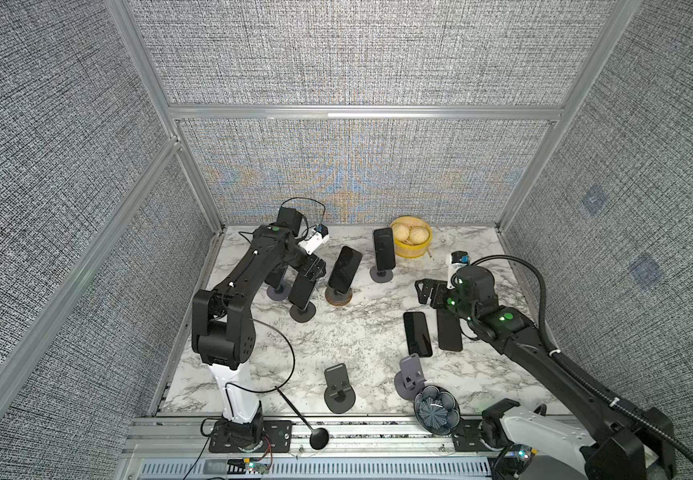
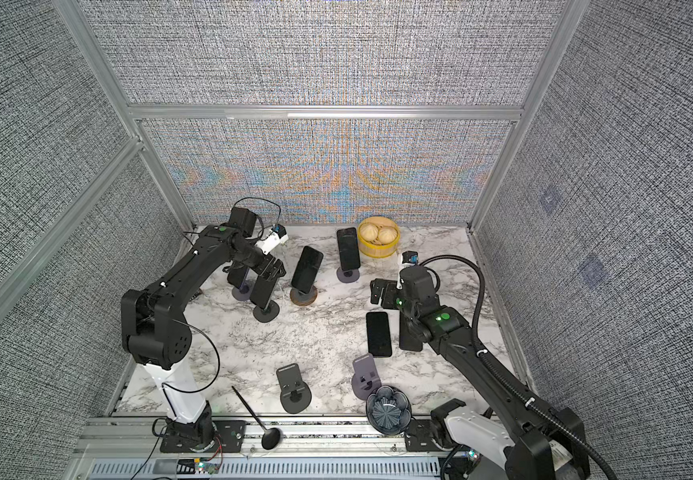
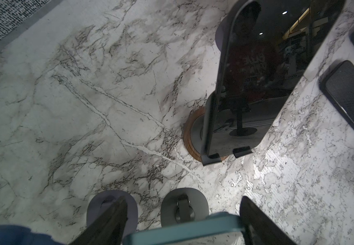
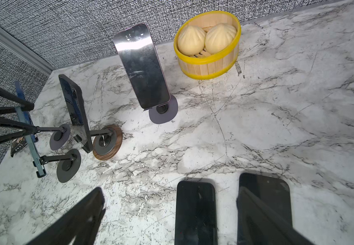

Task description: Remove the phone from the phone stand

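Note:
My left gripper point(image 1: 314, 269) is at the upper part of a dark phone point(image 1: 303, 291) resting on a round-based stand point(image 1: 302, 313). In the left wrist view the phone's teal edge point(image 3: 185, 230) lies between the two blurred fingers, close to both; whether they touch it I cannot tell. Other phones lean on stands: one point(image 1: 276, 277) partly behind the left arm, one point(image 1: 345, 269) on a wood-rimmed base, one point(image 1: 384, 249) farther back. Over to the right, my right gripper is open and empty above the table.
One phone point(image 4: 196, 214) and another phone point(image 4: 266, 200) lie flat under the right gripper. Empty stands, one grey point(image 1: 336, 376) and one purple point(image 1: 410, 372), stand at the front beside a dark flower-shaped bowl point(image 1: 436, 409). A yellow-rimmed bun basket point(image 1: 412, 249) sits at the back; a black ladle point(image 1: 318, 437) lies in front.

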